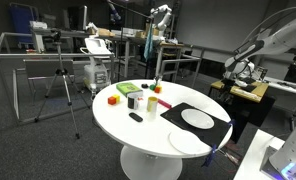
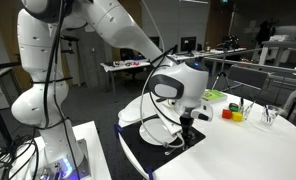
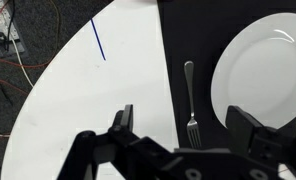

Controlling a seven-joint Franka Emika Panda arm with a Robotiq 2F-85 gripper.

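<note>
In the wrist view, my gripper stands open, its fingers spread, one on each side of a silver fork (image 3: 191,105). The fork lies along the left part of a black mat (image 3: 193,25), its tines toward the gripper and apparently free of the fingers. To its right on the mat rests an empty white plate (image 3: 263,65). From exterior view 1, the same plate (image 1: 197,118) shows on the mat near the table's right side. The white arm (image 2: 173,90) fills the middle of exterior view 2, hiding much of the mat.
A thin blue strip (image 3: 98,40) lies by the table's curved edge. Toward the table's far side stand a yellow cup (image 1: 152,104), a green tray (image 1: 128,88) and several small coloured blocks. White table surface left of the mat has several things on it.
</note>
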